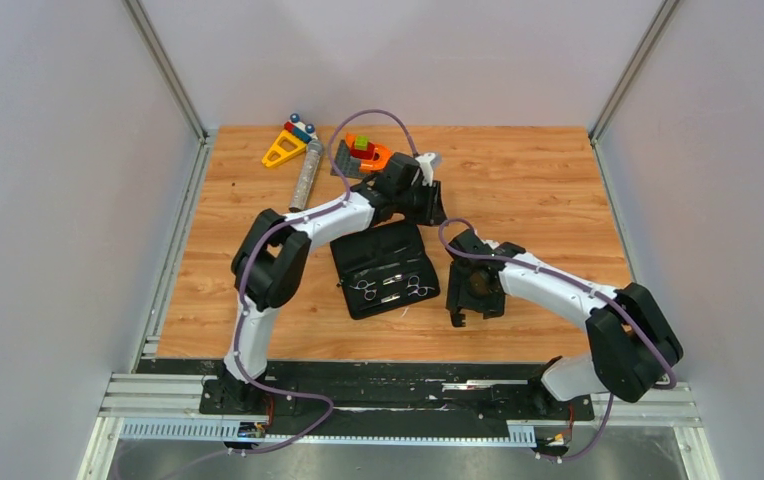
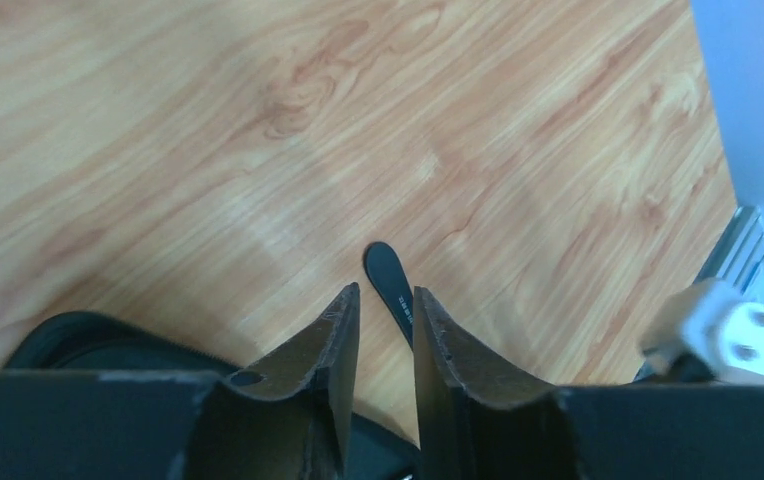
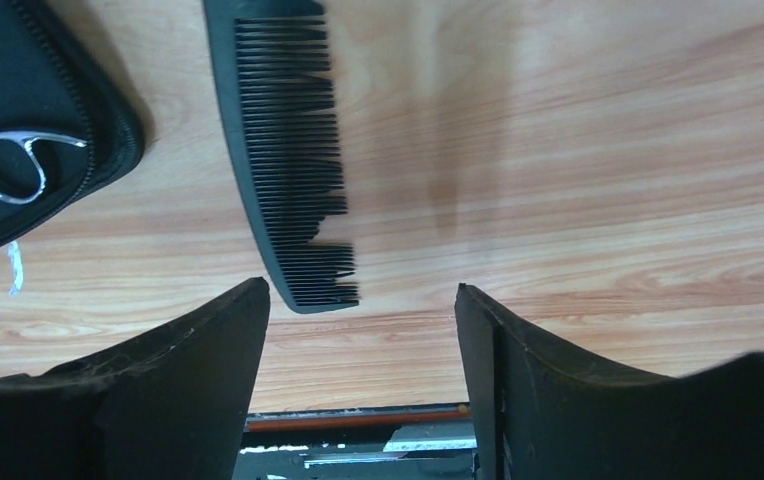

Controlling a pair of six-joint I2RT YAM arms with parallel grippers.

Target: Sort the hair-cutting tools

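Note:
An open black zip case [image 1: 378, 240] holds scissors [image 1: 418, 288] and slim tools. Above its upper right corner is my left gripper [image 1: 433, 215], fingertips close together; in the left wrist view a small slim black item [image 2: 386, 275] lies on the wood beyond them, and the left gripper shows nothing clearly between its fingers. My right gripper stands open over a black comb [image 3: 258, 160] with broken teeth, lying right of the case.
At the back left lie a yellow toy [image 1: 276, 150], a silver glittery tube [image 1: 306, 180] and coloured bricks [image 1: 368, 160] on a grey plate. The back right of the table [image 1: 528, 175] is clear.

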